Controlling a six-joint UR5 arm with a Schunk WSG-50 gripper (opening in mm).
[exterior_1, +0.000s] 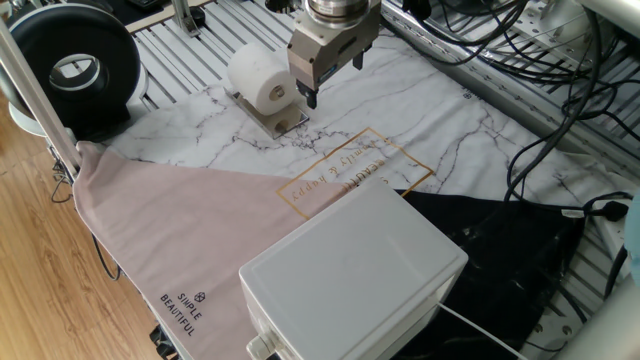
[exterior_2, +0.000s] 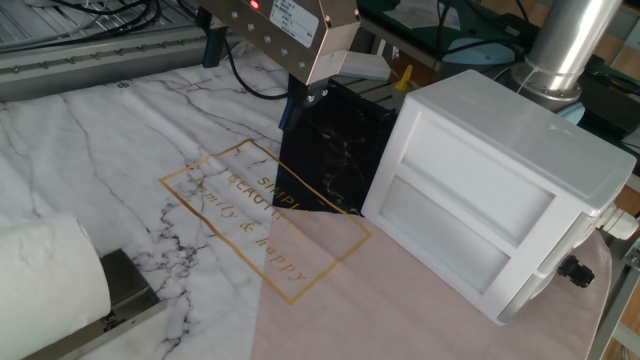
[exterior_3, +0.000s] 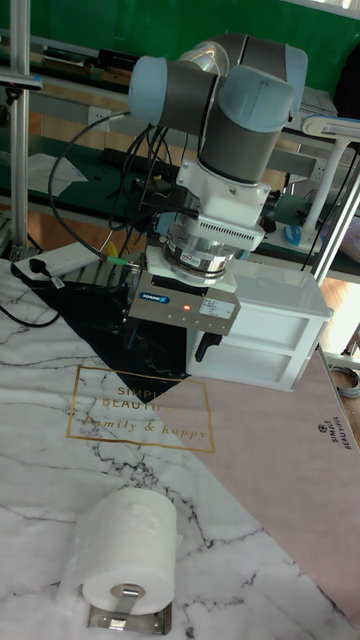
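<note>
My gripper (exterior_2: 250, 82) hangs in the air above the marble-patterned cloth, its two fingers (exterior_3: 206, 348) spread wide with nothing between them. A white paper roll (exterior_3: 126, 539) lies on a small metal holder (exterior_1: 290, 127), away from the fingers. On the other side of the cloth stands a white two-drawer box (exterior_2: 480, 200), both drawers closed in exterior view 2. In exterior view 3 the gripper body overlaps the box's left side; exterior view 2 shows a gap between finger and box.
The cloth (exterior_1: 200, 215) has marble, pink and black areas and a gold printed frame; its middle is bare. Black cables (exterior_1: 590, 90) run along one side. A white power strip (exterior_3: 69, 259) lies behind the black area. A black ring-shaped object (exterior_1: 75, 70) stands near the table's edge.
</note>
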